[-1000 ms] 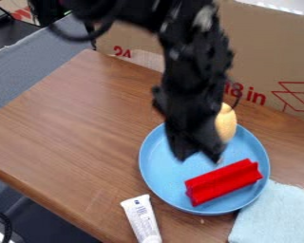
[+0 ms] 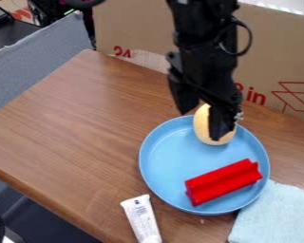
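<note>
The black gripper (image 2: 203, 116) hangs over the back of a blue plate (image 2: 165, 163), its open fingers down around a pale yellow rounded object (image 2: 216, 137) on the plate, which it partly hides. Whether the fingers touch it I cannot tell. A red bar-shaped object (image 2: 223, 180) lies on the front of the plate.
A white tube (image 2: 141, 218) lies front left of the plate and a pale blue cloth (image 2: 273, 220) front right. A cardboard box (image 2: 281, 62) stands behind. The wooden table (image 2: 72, 128) is clear on the left, with its edge at lower left.
The gripper has moved back and up, away from the middle of the plate to the yellow object at its back. The objects look unmoved.
</note>
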